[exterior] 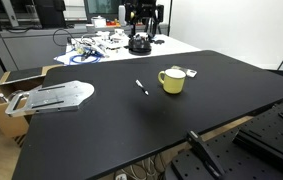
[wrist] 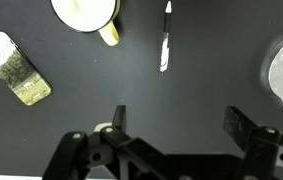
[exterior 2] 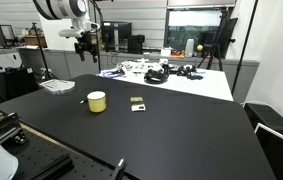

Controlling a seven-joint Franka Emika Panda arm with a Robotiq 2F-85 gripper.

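A yellow mug with a white inside (exterior: 172, 85) stands upright on the black table, its handle (wrist: 109, 34) pointing inward in the wrist view. Beside it lies a thin marker (wrist: 166, 40), black at one end and white at the other. A flat phone-like item (wrist: 16, 68), part white and part green, rests on the mug's other side. Farther off is a flat grey-white tray (exterior: 59, 96), cut by the right edge in the wrist view. My gripper is open above the table, its fingers wide apart and holding nothing.
Bare black tabletop (wrist: 181, 95) spreads between the marker and my fingers. A small pale shape (wrist: 103, 127) shows by the left finger, mostly hidden. Cables and clutter fill a white table (exterior: 106, 45) behind. A cardboard box (exterior: 11, 118) stands beyond the tray.
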